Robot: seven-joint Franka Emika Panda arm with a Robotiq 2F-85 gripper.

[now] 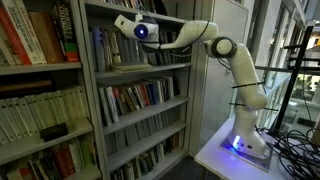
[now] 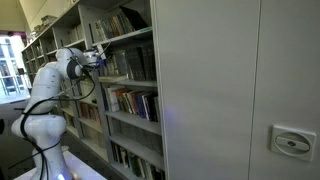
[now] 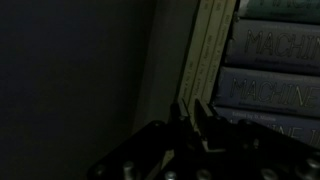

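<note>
In exterior view 1 my gripper (image 1: 121,23) is up at the top shelf, at the left end of its row of books (image 1: 108,46). The wrist view is very dark. There, pale narrow book spines (image 3: 206,50) run down to my gripper, whose fingertips stand a small distance apart. Thick dark volumes (image 3: 272,42) with large lettering lie just right of the pale spines. In exterior view 2 the gripper (image 2: 103,50) appears small by the upper shelves. Whether the fingertips touch a spine is too dark to make out.
A tall upright panel (image 1: 88,80) divides the bookcase close to the gripper's left. More books (image 1: 145,94) fill the shelf below. The arm's base (image 1: 250,140) stands on a white table (image 1: 222,160). A broad pale panel (image 2: 215,90) rises right of the shelves.
</note>
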